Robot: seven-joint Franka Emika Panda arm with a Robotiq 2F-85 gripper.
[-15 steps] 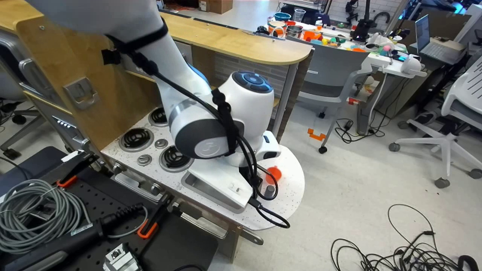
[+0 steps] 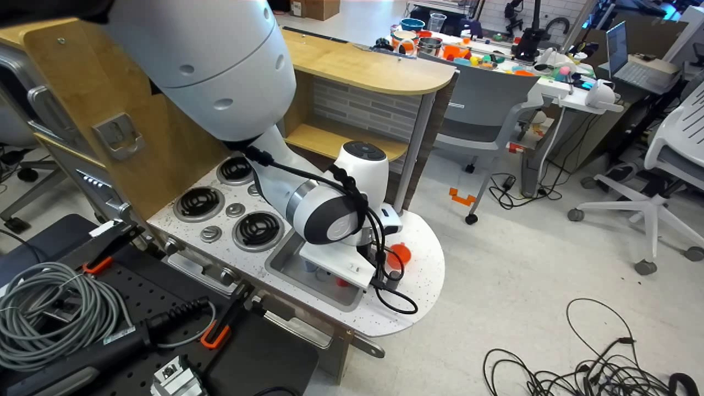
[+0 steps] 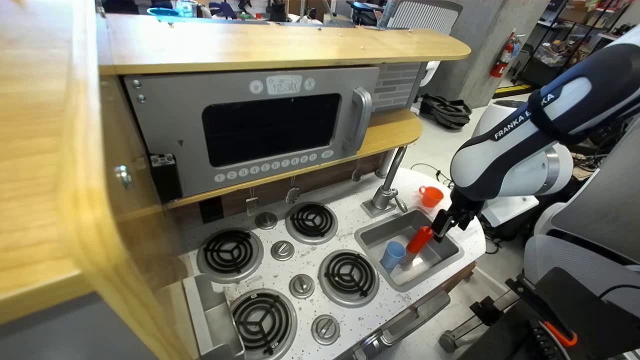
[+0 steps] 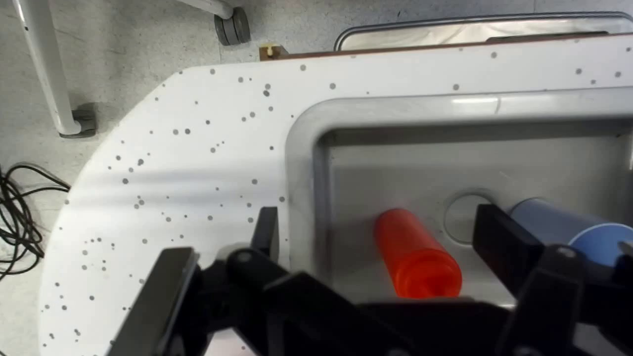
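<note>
In the wrist view my gripper stands open, one finger over the sink's rim and the other over its basin. A red bottle-like object lies between the fingers as seen from above, with nothing gripped. Beside it in the sink a blue cup stands upright, partly hidden by the other finger. Exterior view 2 has the red object and the blue cup close together in the grey sink, with my gripper just above the red object's right end.
An orange cup stands on the white counter behind the sink. The faucet post rises at the back left corner. Burners and knobs fill the left of the counter, and a shelf with a microwave overhangs it.
The arm has come down toward the counter, over the sink. Part of the red object in the sink now shows from beneath the hand in exterior view 1.
</note>
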